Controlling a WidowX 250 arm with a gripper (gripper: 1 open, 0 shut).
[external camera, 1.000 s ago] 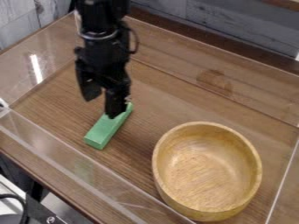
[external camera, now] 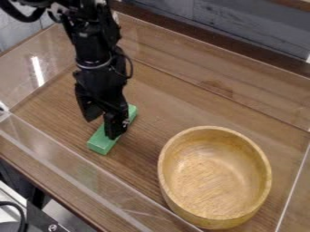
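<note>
A green rectangular block (external camera: 105,140) lies on the wooden table toward its near left part. My black gripper (external camera: 101,115) is over the block's upper half, low and open, its fingers on either side of it or just above; whether they touch it I cannot tell. The arm rises to the upper left.
A round wooden bowl (external camera: 215,176) sits to the right of the block. The table (external camera: 206,91) is clear behind them. A grey wall runs along the back, and the table's near edge is at lower left.
My gripper has moved left and down over the green block, which now shows less behind the fingers. The bowl has not moved.
</note>
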